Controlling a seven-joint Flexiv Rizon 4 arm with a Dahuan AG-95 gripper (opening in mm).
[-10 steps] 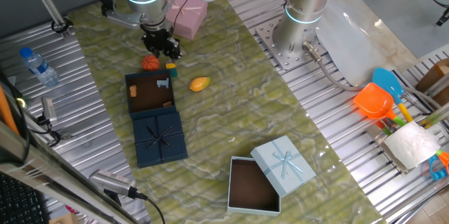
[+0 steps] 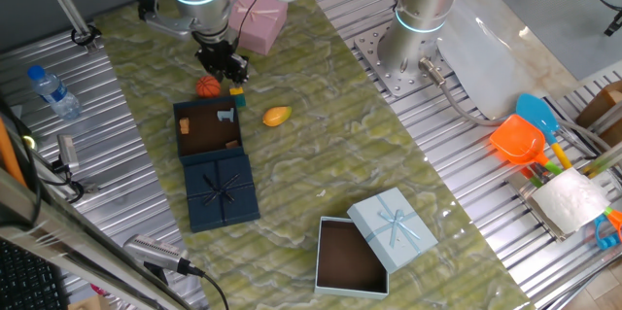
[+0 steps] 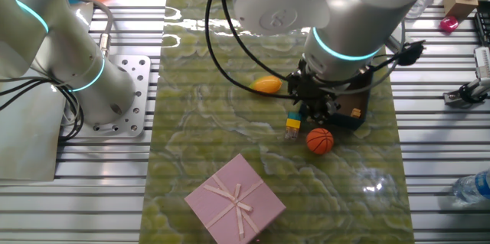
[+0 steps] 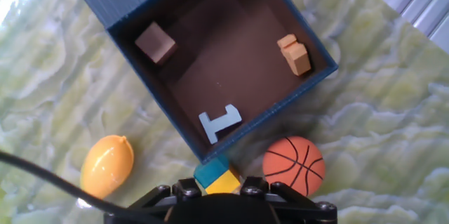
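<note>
At the bottom of the wrist view my gripper is open, its fingertips apart. A teal-and-yellow block (image 4: 219,175) shows in line with the gap, on the mat just outside the box's edge. Right of it lies a small orange basketball (image 4: 295,166); to the left is a yellow-orange mango-like fruit (image 4: 106,166). The dark blue box (image 4: 273,110) stands open, holding a light blue T-shaped piece (image 4: 221,121), an orange wooden piece (image 4: 295,55) and a brownish block (image 4: 155,43). In exterior view 1 the gripper (image 2: 223,63) hangs beside the ball and block.
The blue lid (image 2: 222,193) lies against the box. A pink gift box (image 2: 257,20) stands behind the gripper. An open light blue box (image 2: 351,258) with its lid (image 2: 394,229) leaning on it sits at the front. The mat's middle is clear. My arm's base (image 2: 400,52) stands right.
</note>
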